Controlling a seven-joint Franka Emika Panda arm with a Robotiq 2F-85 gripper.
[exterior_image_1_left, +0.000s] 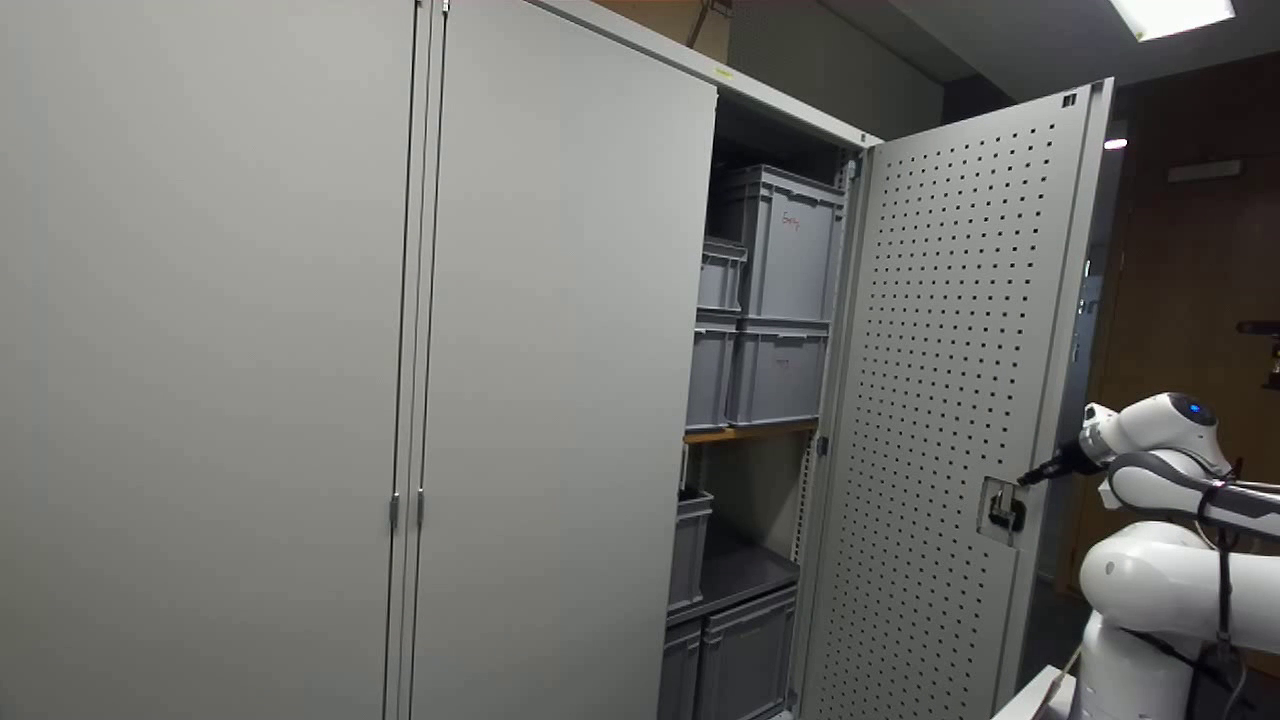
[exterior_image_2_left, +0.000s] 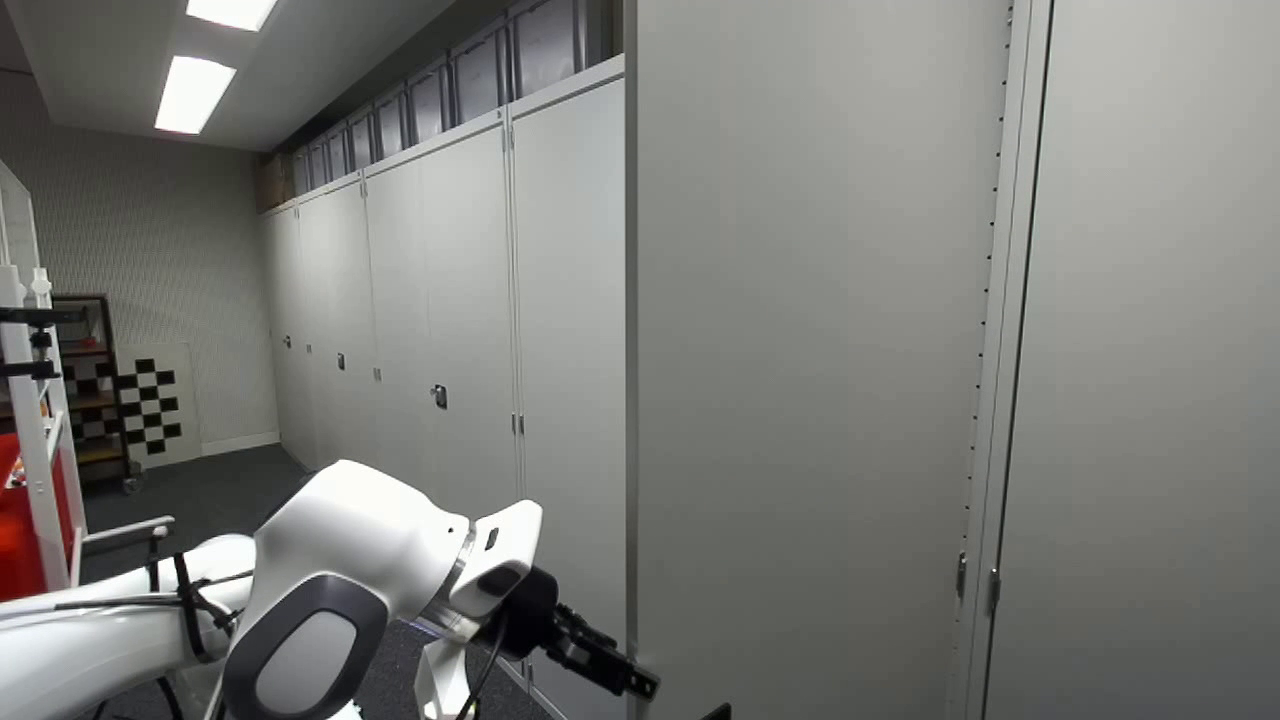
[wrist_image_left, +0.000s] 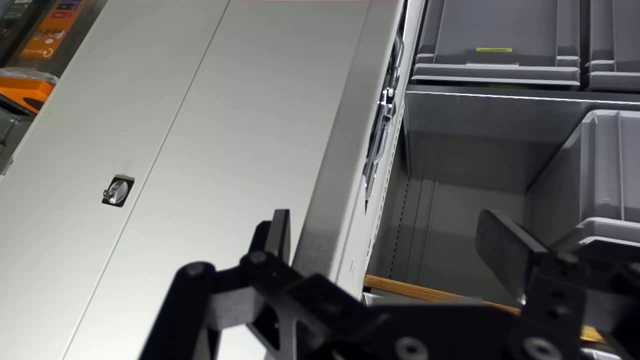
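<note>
The grey cabinet door (exterior_image_1_left: 942, 348) on the right stands swung outward, its perforated inner side showing. At its free edge is my gripper (exterior_image_1_left: 1027, 479), beside the recessed latch (exterior_image_1_left: 1005, 509). In the wrist view the gripper is open, its fingers (wrist_image_left: 279, 233) spread wide. The door's edge (wrist_image_left: 336, 186) runs between them, nearer the left finger, with the right finger (wrist_image_left: 504, 252) on the cabinet-interior side and clear space beside it. Exterior view 2 shows the plain outer face of the door (exterior_image_2_left: 816, 360) and the gripper (exterior_image_2_left: 681, 698) at its lower left edge.
Grey bins (exterior_image_1_left: 786, 246) fill several shelves inside the cabinet. The other cabinet door (exterior_image_1_left: 564, 336) is closed. Neighbouring closed cabinets (exterior_image_2_left: 462, 276) line the wall beyond the open door. Floor (exterior_image_2_left: 228, 492) shows bare behind the arm.
</note>
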